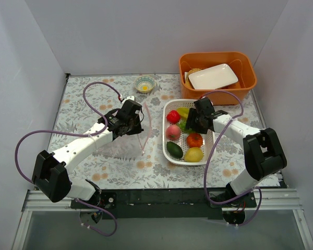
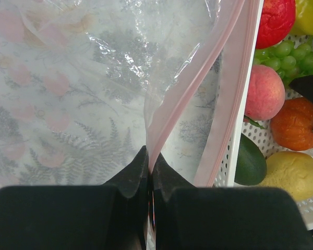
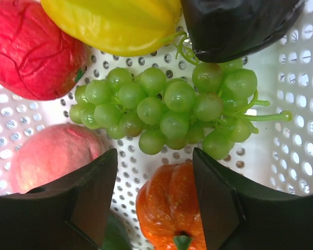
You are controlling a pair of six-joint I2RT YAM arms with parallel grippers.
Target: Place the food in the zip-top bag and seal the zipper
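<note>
A clear zip top bag with a pink zipper edge (image 2: 198, 78) is held up by my left gripper over the table's left half, its mouth spread partly apart beside the basket. My left gripper is shut on the near part of that edge. Over the white basket (image 1: 167, 151) hangs my right gripper, open with nothing between its fingers. Beyond its fingertips lie green grapes (image 3: 167, 104), and a small pumpkin (image 3: 172, 203) sits below them, partly behind one finger. Around these are a peach (image 3: 57, 153), a red pepper (image 3: 34, 52), a yellow star fruit (image 3: 115, 23) and a dark eggplant (image 3: 240, 26).
An avocado (image 1: 174, 150) and a yellow lemon-like fruit (image 1: 193, 154) rest in the basket's near end. Behind stands an orange bin (image 1: 245, 78) holding a white tray (image 1: 214, 77). A small patterned bowl (image 1: 145, 84) is at the back.
</note>
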